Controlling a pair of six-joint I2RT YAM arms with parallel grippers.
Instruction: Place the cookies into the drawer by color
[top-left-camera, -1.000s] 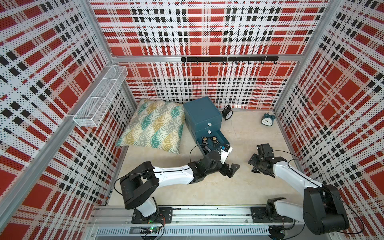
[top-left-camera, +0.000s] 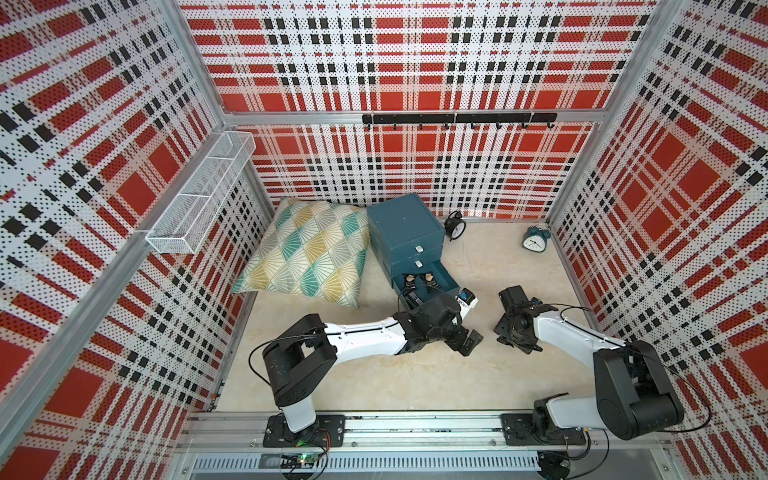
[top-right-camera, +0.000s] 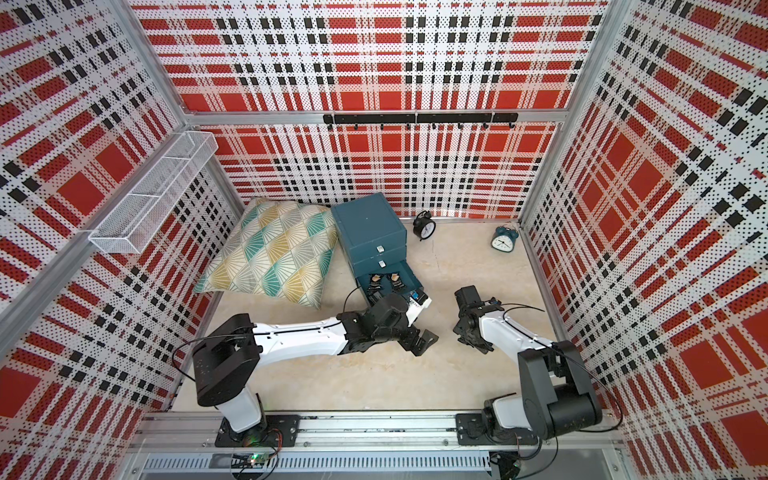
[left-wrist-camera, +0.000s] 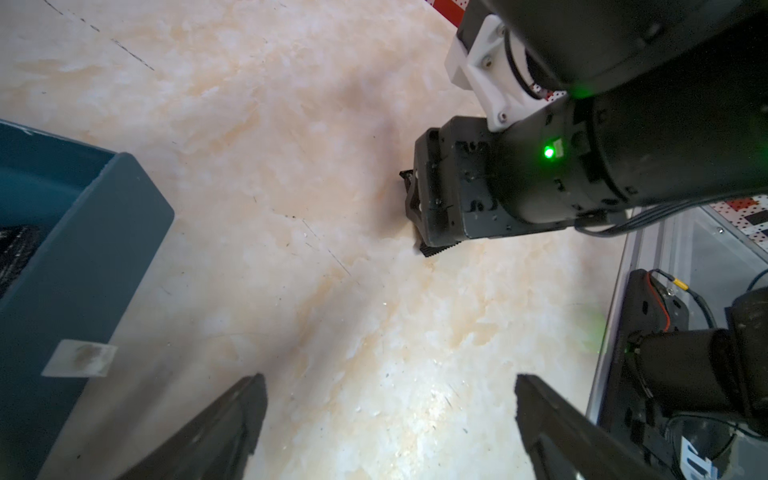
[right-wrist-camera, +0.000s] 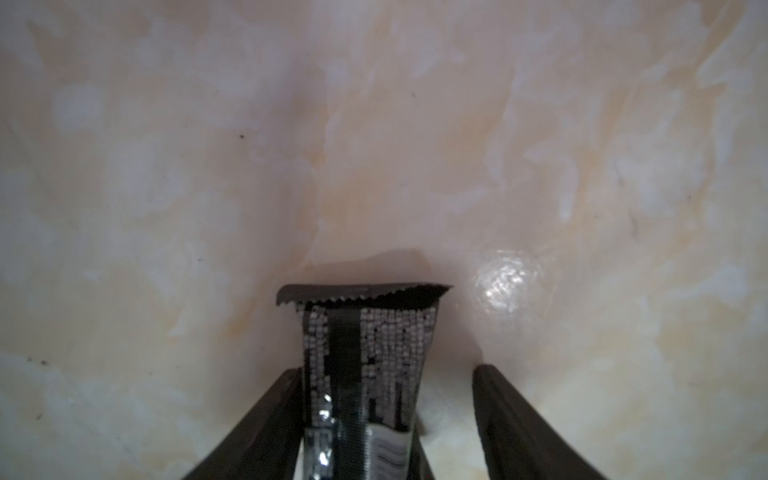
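In the right wrist view, a black, silver-patterned cookie packet (right-wrist-camera: 364, 344) stands out from the table between the fingers of my right gripper. The left finger (right-wrist-camera: 280, 416) lies against or close to its side, while a gap separates it from the right finger (right-wrist-camera: 504, 416). That gripper is open. My left gripper hangs open and empty above bare table, just in front of the pulled-out drawer (left-wrist-camera: 120, 216). Dark packets (top-left-camera: 410, 281) lie inside this drawer of the blue cabinet (top-left-camera: 405, 224); the left arm covers its near part.
A patterned cushion (top-left-camera: 308, 248) leans left of the cabinet. A black clock (top-left-camera: 455, 226) and a teal clock (top-left-camera: 535, 239) stand at the back. Bare table (top-left-camera: 488, 264) separates them from the arms.
The right gripper has shifted slightly left, its arm folding inward. The left arm has crept right, its gripper dipping slightly.
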